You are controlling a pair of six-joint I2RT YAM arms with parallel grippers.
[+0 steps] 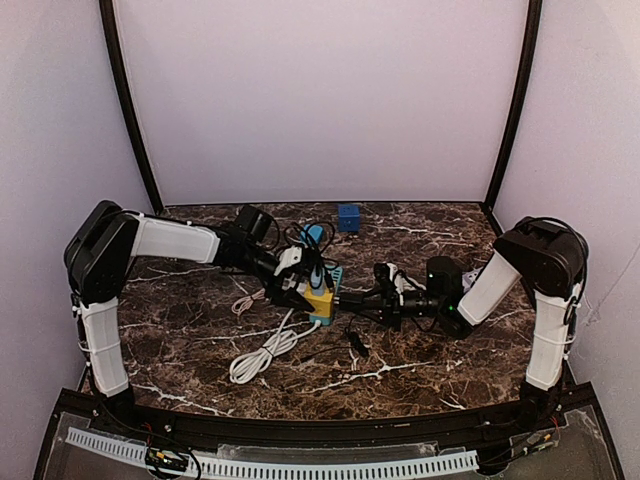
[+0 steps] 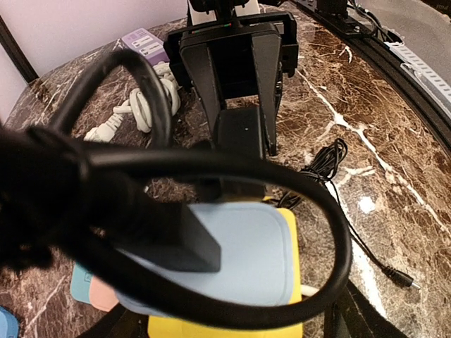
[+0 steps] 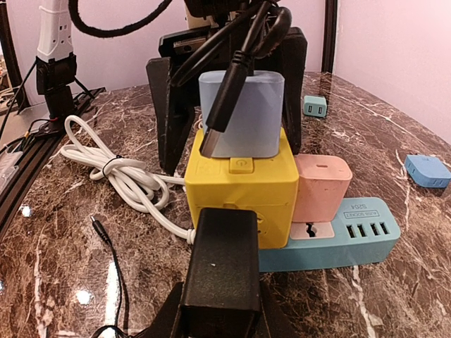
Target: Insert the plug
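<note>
Between the fingers of my right gripper is a black block-shaped plug. Its far end is up against or just short of the yellow cube socket; contact is hidden. The cube sits on a teal power strip and carries a light blue block. My left gripper straddles the cube and blue block from the far side, fingers apart, with a gap beside one finger. A black cable with a connector hangs across the blue block; its attachment is unclear.
Beside the cube, a pink block stands on the strip. A coiled white cord and a thin black cable lie in front. Blue blocks rest behind. The marble table's front area is mostly bare.
</note>
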